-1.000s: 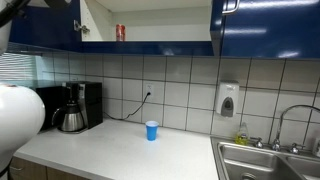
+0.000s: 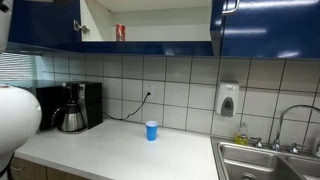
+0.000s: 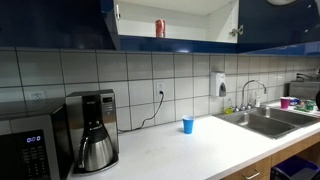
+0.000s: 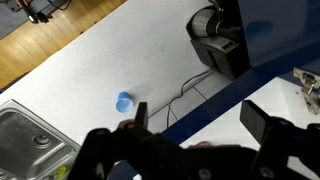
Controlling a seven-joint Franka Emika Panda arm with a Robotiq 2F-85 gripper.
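Observation:
In the wrist view my gripper stands open, its dark fingers wide apart with nothing held between them. A red can [image 2: 120, 33] stands on the shelf of the open upper cabinet. The same can [image 3: 160, 28] shows in the second exterior view; a reddish bit of it [image 4: 205, 143] may show in the wrist view, mostly behind the gripper. On the white counter is a blue cup [image 2: 151, 131], upright near the tiled wall and well away from the gripper. From above, the cup [image 4: 124, 103] appears left of the fingers. Neither exterior view shows the gripper itself.
A coffee maker [image 3: 92, 130] and a microwave [image 3: 28, 145] stand at the counter's left end. A sink [image 2: 255, 162] lies to the right, below a soap dispenser [image 2: 227, 98]. Blue cabinet doors [image 2: 272, 32] flank the shelf. Most of the counter [image 2: 110, 150] is clear.
The upper part of my white arm has shifted slightly toward the left edge of the first exterior view, uncovering more blue door. The can and cup have not moved.

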